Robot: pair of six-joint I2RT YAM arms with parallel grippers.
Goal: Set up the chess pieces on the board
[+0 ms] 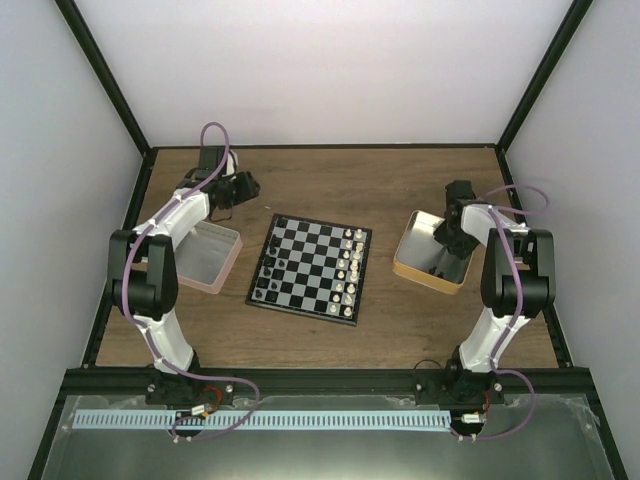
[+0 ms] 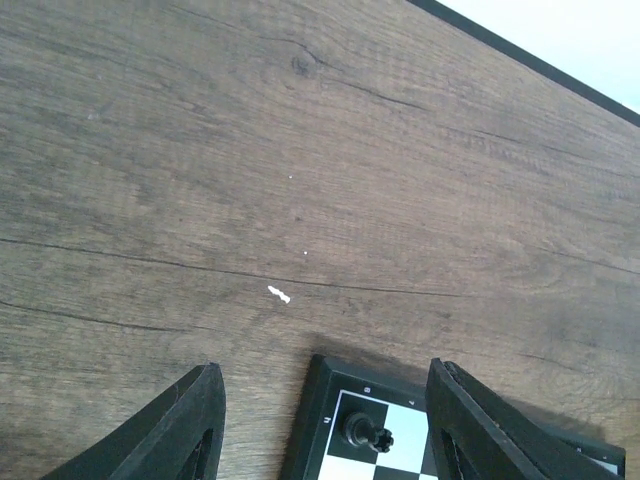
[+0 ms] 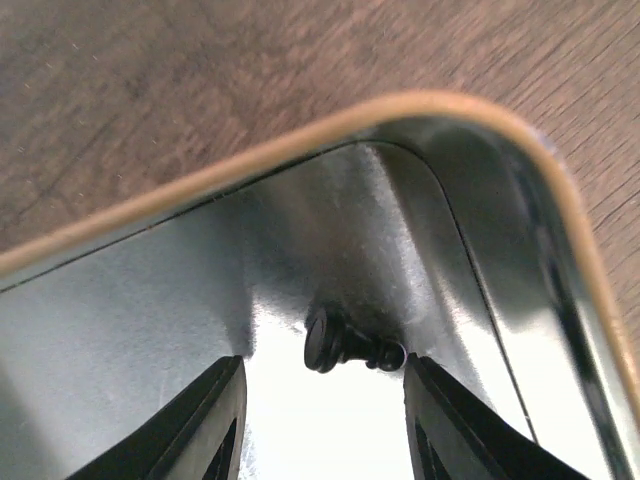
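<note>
The chessboard (image 1: 308, 266) holds white pieces along its right side and black pieces along its left. My left gripper is open above the wood near a board corner, where a black piece (image 2: 362, 430) stands. My right gripper is open inside the orange-rimmed bin (image 1: 425, 280), its fingertips on either side of a small black piece (image 3: 335, 342) lying on its side near the bin's corner.
A pink-rimmed bin (image 1: 205, 260) sits left of the board, partly under the left arm. The wooden table (image 1: 320, 180) is clear behind the board.
</note>
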